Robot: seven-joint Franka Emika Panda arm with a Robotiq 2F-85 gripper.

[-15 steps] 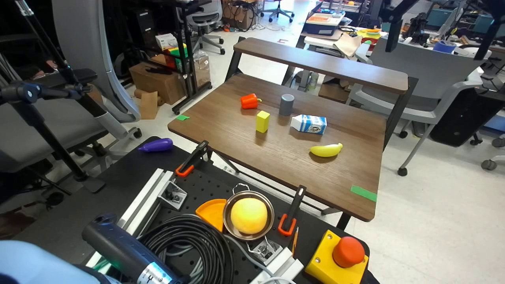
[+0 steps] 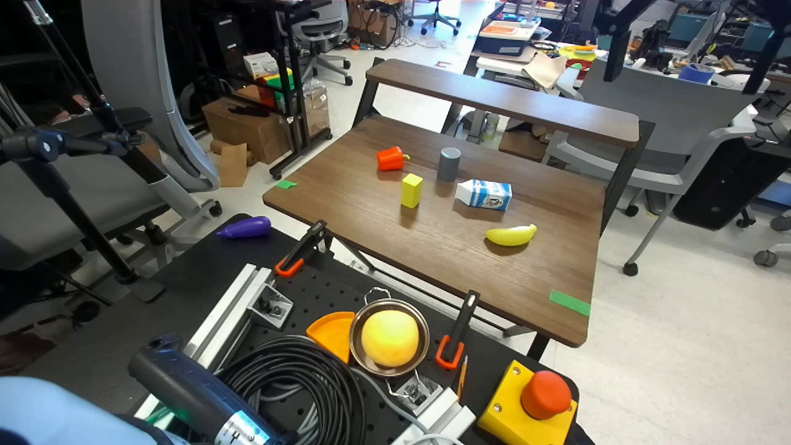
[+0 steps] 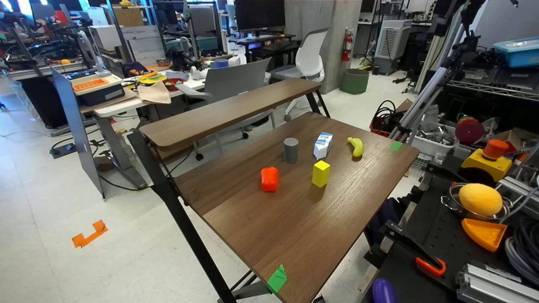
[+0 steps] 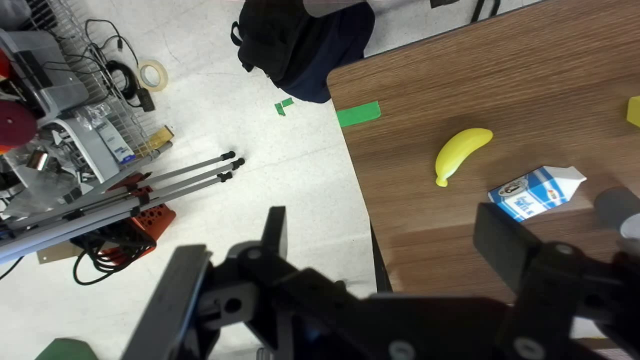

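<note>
My gripper stands wide open in the wrist view, its two dark fingers far apart with only floor and table seen between them. In exterior view 1 the gripper (image 2: 686, 70) hangs at the top right, high above the table's surface and away from every object. On the brown table lie a yellow banana (image 2: 511, 235), a blue and white milk carton (image 2: 486, 194) on its side, and an orange-red pepper (image 2: 390, 158). A grey cylinder (image 2: 448, 164) and a yellow block (image 2: 411, 190) stand upright among them.
A raised shelf (image 2: 504, 93) runs along the table's far side. The black bench in front carries a metal pot (image 2: 424, 348) with a yellow ball in it, an orange scoop (image 2: 331, 332), clamps, coiled cable and a purple eggplant (image 2: 245, 227). Bare tabletop surrounds the objects.
</note>
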